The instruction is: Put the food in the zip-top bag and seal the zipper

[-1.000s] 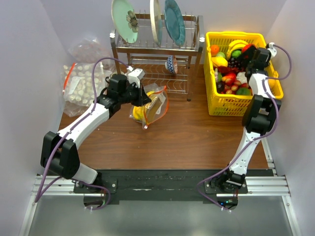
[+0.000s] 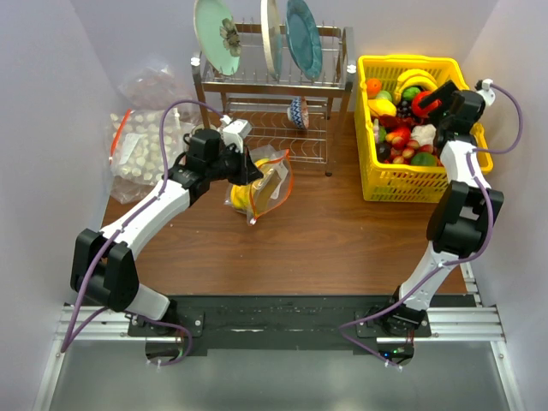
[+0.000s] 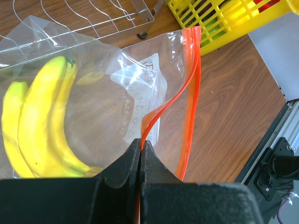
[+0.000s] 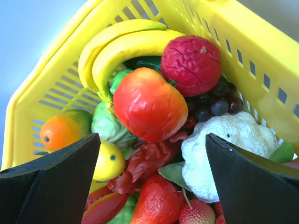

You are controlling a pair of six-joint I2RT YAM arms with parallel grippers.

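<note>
A clear zip top bag (image 2: 271, 193) with an orange zipper lies on the table, bananas (image 3: 44, 116) inside. My left gripper is shut on the bag's zipper edge (image 3: 161, 109). My right gripper is open above the yellow basket (image 2: 402, 192) of toy food, with a red-orange apple-like fruit (image 4: 149, 105), bananas (image 4: 126, 46), cauliflower (image 4: 226, 154), grapes (image 4: 219, 106) and strawberries (image 4: 196, 214) below it.
A metal dish rack (image 2: 334, 81) with plates and a bowl (image 2: 298, 113) stands at the back. More bags (image 2: 145, 154) lie at the back left. The front middle of the table (image 2: 342, 248) is clear.
The right arm has shifted slightly toward the front and right over the basket, uncovering a little more food. The left arm and bag have not visibly moved.
</note>
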